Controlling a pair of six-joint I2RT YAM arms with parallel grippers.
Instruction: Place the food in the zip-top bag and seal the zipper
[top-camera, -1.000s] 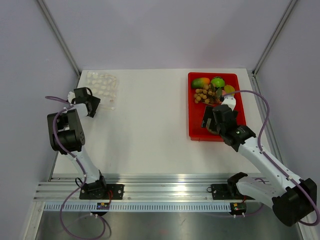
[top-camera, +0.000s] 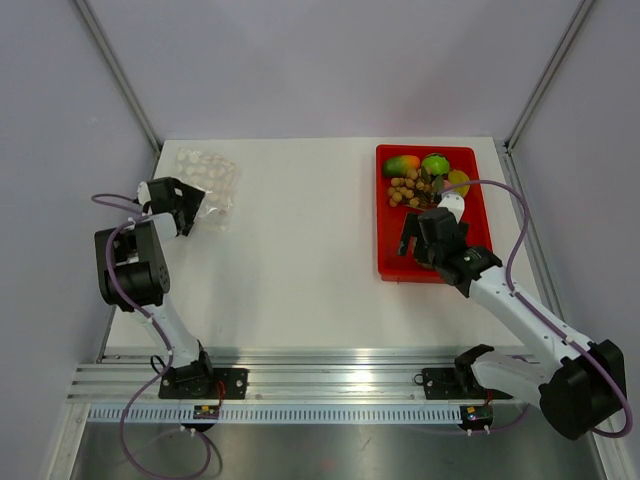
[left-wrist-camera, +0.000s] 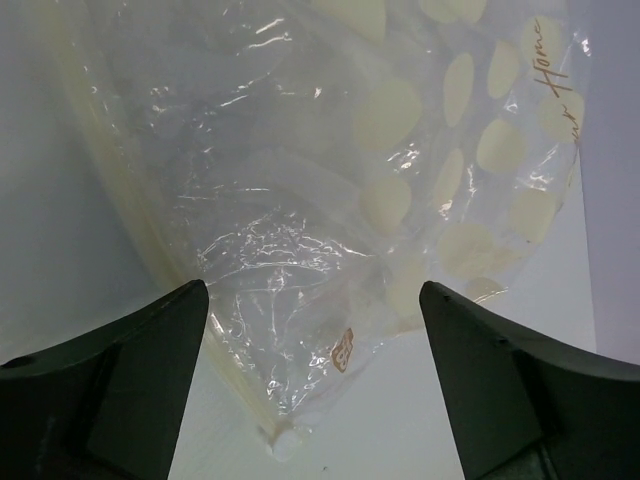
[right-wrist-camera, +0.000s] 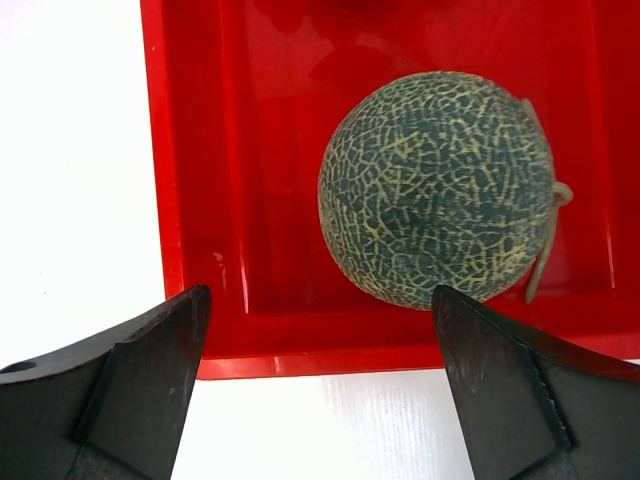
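A clear zip top bag (top-camera: 210, 172) with pale dots lies at the table's back left. Above its near part, my left gripper (top-camera: 188, 208) is open. In the left wrist view, one bag corner (left-wrist-camera: 275, 400) shows between the spread fingers; whether they touch the film, I cannot tell. My right gripper stands open over the red tray's (right-wrist-camera: 260, 366) near end. Beneath and ahead of it sits a round netted melon (right-wrist-camera: 430, 190) with a stem, not gripped. Toward the tray's back are a mango (top-camera: 402, 164), a green fruit (top-camera: 435, 163) and a brown fruit cluster (top-camera: 405, 190).
A yellow fruit (top-camera: 459, 180) is at the tray's right side, partly behind the right arm's cable (top-camera: 520, 215). The tray has raised walls. Bare white table (top-camera: 300, 240) stretches between bag and tray.
The bag has shifted slightly right and turned a little. My left gripper has moved slightly over the last second. My right gripper has drifted a little left over the tray.
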